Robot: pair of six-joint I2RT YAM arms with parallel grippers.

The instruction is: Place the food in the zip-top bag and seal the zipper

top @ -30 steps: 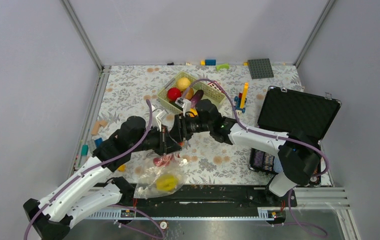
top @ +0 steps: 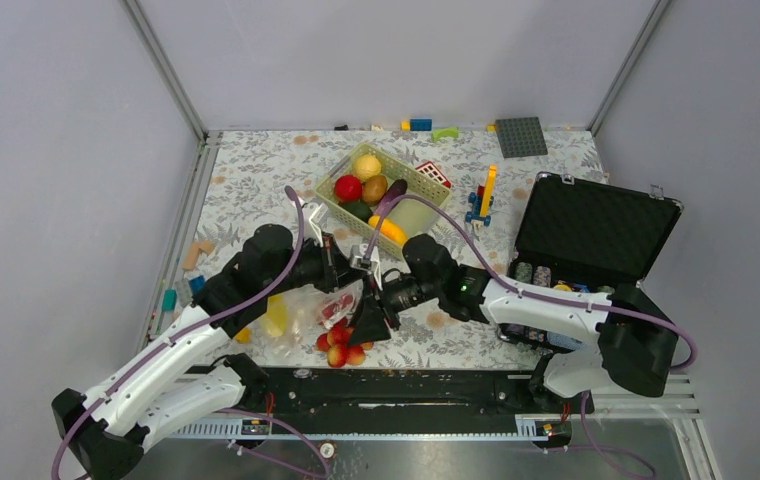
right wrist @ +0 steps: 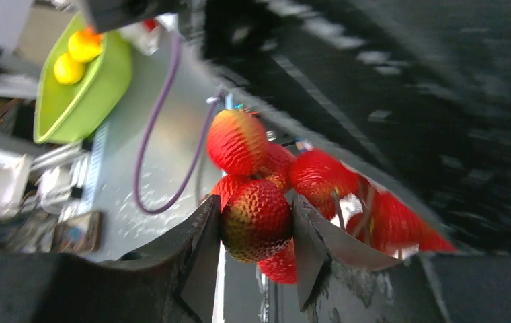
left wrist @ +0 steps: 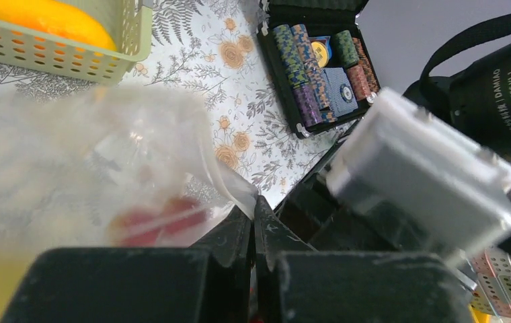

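The clear zip bag (left wrist: 85,168), with a yellow item and red shapes, hangs at my left gripper, which is shut on its edge. In the top view the bag (top: 299,315) is partly under the arms. My right gripper has a red-yellow lychee (right wrist: 256,219) between its fingers, amid a cluster of red fruit (right wrist: 238,141) seen at the front of the table in the top view. The basket (top: 424,220) of play food stands behind the grippers.
An open black case (top: 586,230) with poker chips lies at the right. A toy (top: 486,195) and a dark grey plate (top: 521,137) are at the back right. Both arms are close together.
My right gripper has moved toward the front, and red lychees now show at its fingertips. My left gripper has risen slightly back, the bag shifting left with it.
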